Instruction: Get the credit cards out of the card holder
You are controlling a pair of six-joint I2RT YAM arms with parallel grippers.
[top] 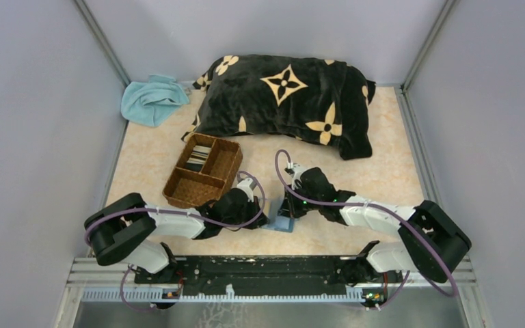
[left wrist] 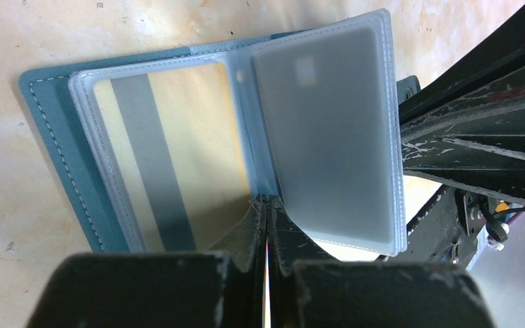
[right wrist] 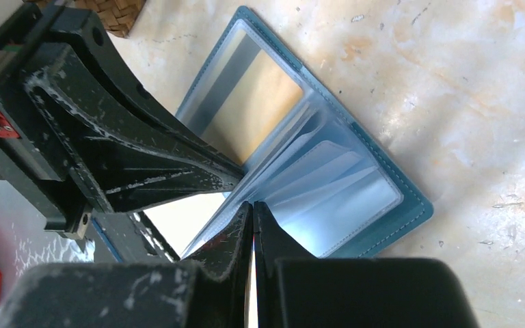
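Note:
The blue card holder [top: 283,224] lies open on the table between my two grippers. Through one clear sleeve, a cream card [left wrist: 202,130] with a grey stripe shows. A frosted sleeve leaf stands partly raised over the other half; under it in the right wrist view, a clear pocket [right wrist: 348,205] looks pale and creased. My left gripper is shut, tips over the holder near its fold. My right gripper is also shut, tips close to the raised leaf. Whether either pinches thin plastic is unclear.
A woven basket [top: 190,187] with compartments stands behind the left arm, several cards [top: 198,158] in one of them. A dark patterned cushion [top: 280,99] and a light blue towel [top: 152,100] lie at the back. The table's right side is clear.

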